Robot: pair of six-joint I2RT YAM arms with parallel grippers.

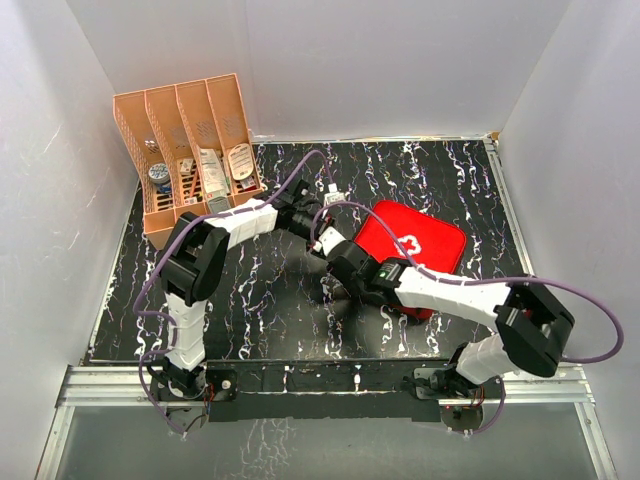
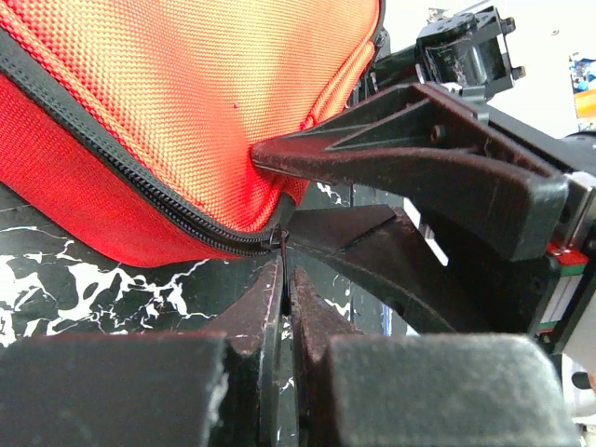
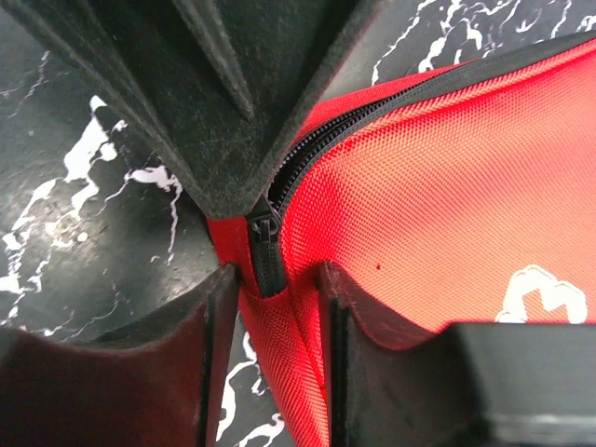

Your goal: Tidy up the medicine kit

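Note:
A red bag [image 1: 408, 232] with a white emblem and a black zipper [image 2: 121, 166] lies right of the table's middle, partly under the right arm. My left gripper is at its corner, fingers together, with the thin dark zipper pull [image 2: 284, 264] running between the tips. In the right wrist view the zipper slider [image 3: 264, 223] sits just beside those left fingertips. My right gripper straddles the same corner just past the zipper's end; red fabric fills the gap between its separated fingers. Whether they grip it firmly I cannot tell.
An orange divided organizer [image 1: 160, 225] stands at the back left, holding a round jar [image 1: 159, 176], a white box [image 1: 212, 174] and other small items. The dark marbled table [image 1: 270, 310] is bare in front of the arms. Both grippers are very close together.

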